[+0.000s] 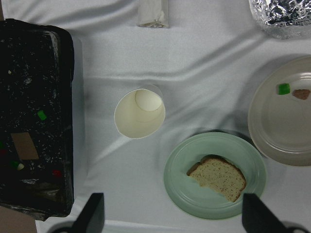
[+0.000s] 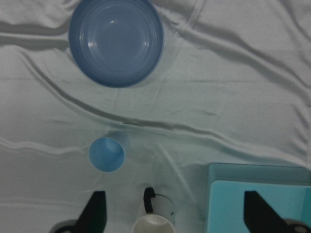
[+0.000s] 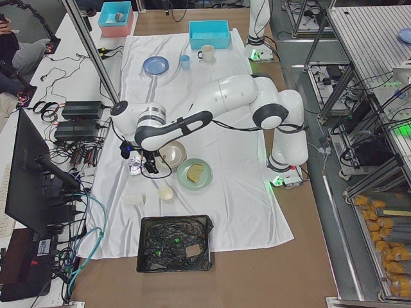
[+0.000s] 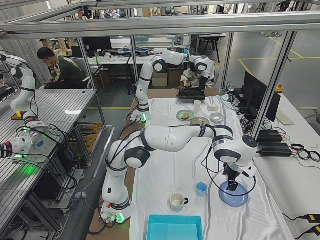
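Observation:
My left gripper hovers open above the cloth, over a green plate [image 1: 194, 196] with bread [image 1: 218, 177], a paper cup [image 1: 139, 116], a beige plate [image 1: 284, 131] with small green and brown bits, a foil tray [image 1: 282, 17] and a wrapped white item [image 1: 153, 12]. A black lined tray [image 1: 34, 82] holds scraps. My right gripper stands open above a blue plate [image 2: 116, 43], a blue cup [image 2: 106, 154], a mug [image 2: 154, 221] and a teal bin [image 2: 257, 199].
A monitor [image 3: 26, 186], cables and electronics line one side of the cloth [image 3: 225, 218]. The middle of the cloth between the two sets of tableware is clear.

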